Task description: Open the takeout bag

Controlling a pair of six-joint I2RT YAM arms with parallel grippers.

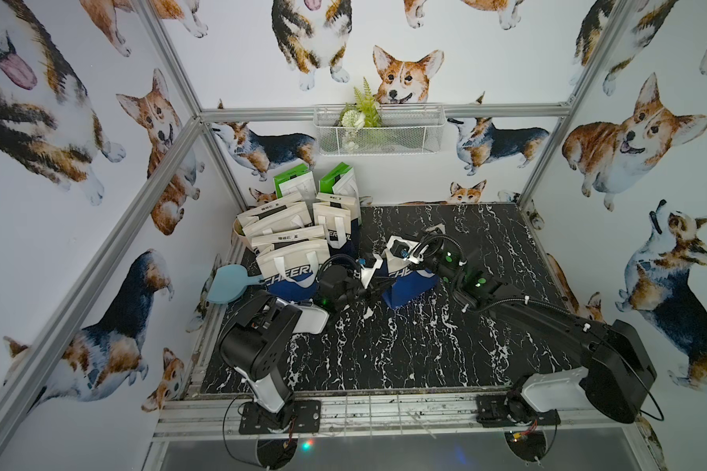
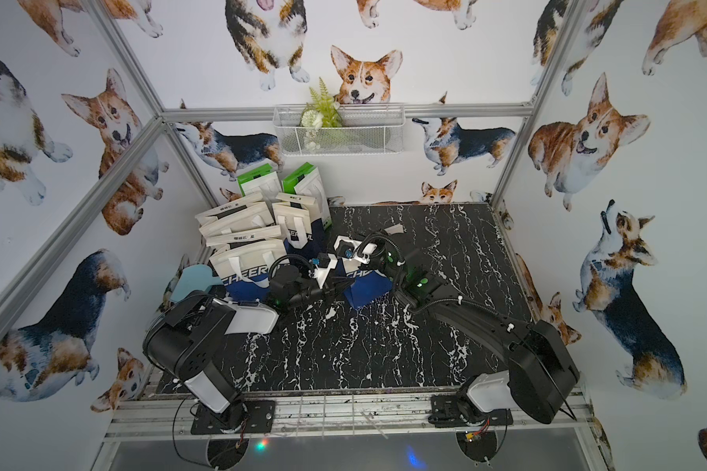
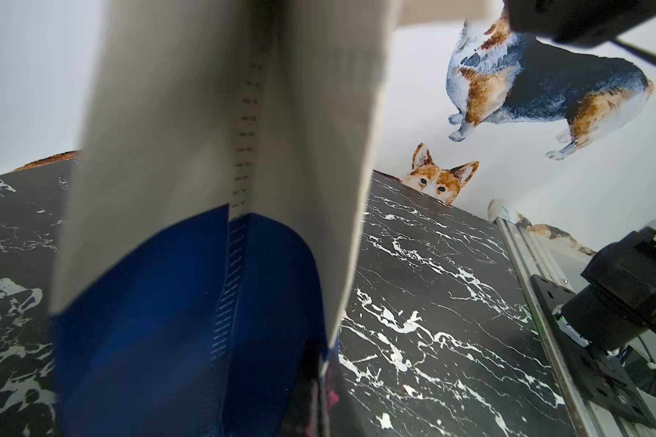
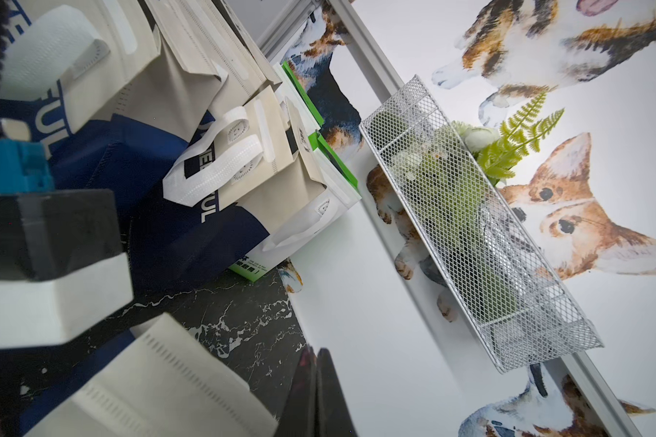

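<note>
The takeout bag (image 1: 407, 289), cream above and blue below, stands mid-table, partly covered by both arms in the top views. Its side (image 3: 196, 291) fills the left part of the left wrist view. Low in that view, my left gripper is shut on the bag's front side edge. My right gripper is shut, its fingertips together and nothing between them. The bag's cream top (image 4: 164, 386) lies outside those fingers, to their left in the right wrist view. How far the bag's mouth is parted cannot be seen.
Several upright bags (image 1: 290, 263) crowd the left back of the table. Beside them is a light blue paddle (image 1: 228, 283). A wire basket (image 1: 378, 139) with a plant hangs on the back wall. The table's right side (image 1: 502, 243) is mostly clear.
</note>
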